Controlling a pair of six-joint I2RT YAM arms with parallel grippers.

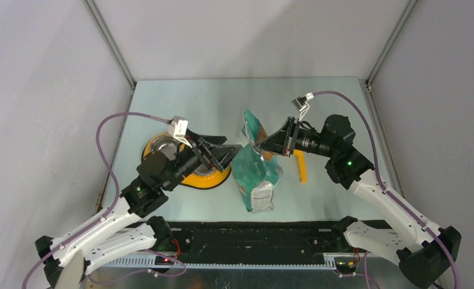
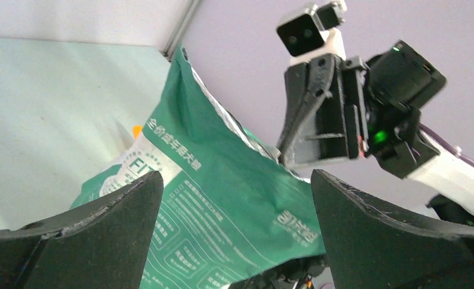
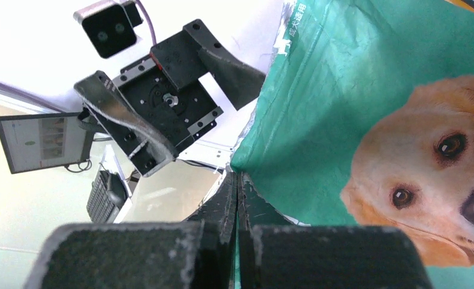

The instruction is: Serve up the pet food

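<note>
The green pet food bag [image 1: 255, 171] stands near the middle of the table. At its upper edge my right gripper [image 1: 260, 146] is shut, the thin film pinched at its fingertips. The right wrist view shows a dog's face on the bag [image 3: 319, 120] and the edge kinked where the fingertips [image 3: 227, 188] meet it. Just left of the bag, my left gripper is open and empty, apart from the green film in front of it. A yellow feeder [image 1: 207, 180] with steel bowls lies at left, partly covered by the left arm.
A yellow tool [image 1: 301, 165], perhaps a scoop, lies right of the bag, under the right gripper. The back of the table [image 1: 192, 96] and its right front are bare.
</note>
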